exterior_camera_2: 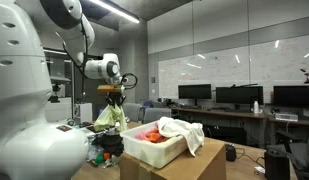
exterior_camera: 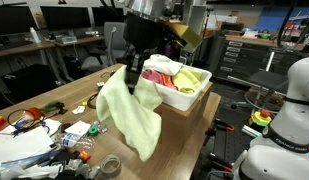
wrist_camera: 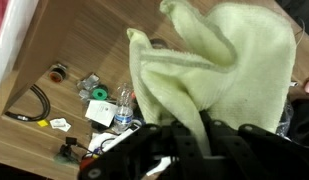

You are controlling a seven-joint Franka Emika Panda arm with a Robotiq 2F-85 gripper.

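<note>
A pale green cloth [exterior_camera: 132, 112] hangs from my gripper [exterior_camera: 124, 66], which is shut on it above the wooden table. In the wrist view the cloth [wrist_camera: 209, 75] spreads below the fingers and covers much of the picture, its folds gathered at the fingers. Beyond the bin in the second exterior view, the same cloth [exterior_camera_2: 112, 116] dangles under the arm. A white bin [exterior_camera: 182, 96] holding pink, yellow and white cloths stands on a brown box [exterior_camera: 174, 125], to the right of the hanging cloth.
Bottles, a tape roll [wrist_camera: 100, 93] and small parts lie on the table below. Papers and a plastic bag [exterior_camera: 29, 145] fill its left side. A roll of tape lies near the front. A white cloth [exterior_camera_2: 182, 130] drapes over the bin's edge.
</note>
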